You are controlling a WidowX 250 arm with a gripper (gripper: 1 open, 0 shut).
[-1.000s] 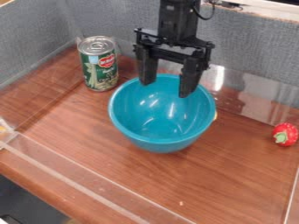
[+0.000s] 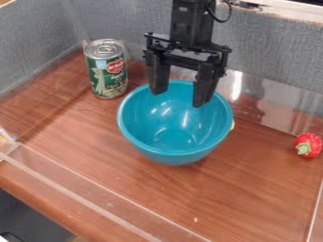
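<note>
My black gripper (image 2: 179,79) hangs over the back of a teal bowl (image 2: 175,137), its two fingers spread wide apart with empty space between them. The fingertips are close to the bowl's back rim. A green-labelled can (image 2: 108,72) stands upright to the left, behind the bowl. A red strawberry-like object (image 2: 309,145) lies at the far right. A small pale yellow bit shows at the bowl's right side, mostly hidden by it.
The wooden surface (image 2: 113,165) is clear in front of and left of the bowl. Grey padded walls stand at the back and left, with clear plastic edging along the sides.
</note>
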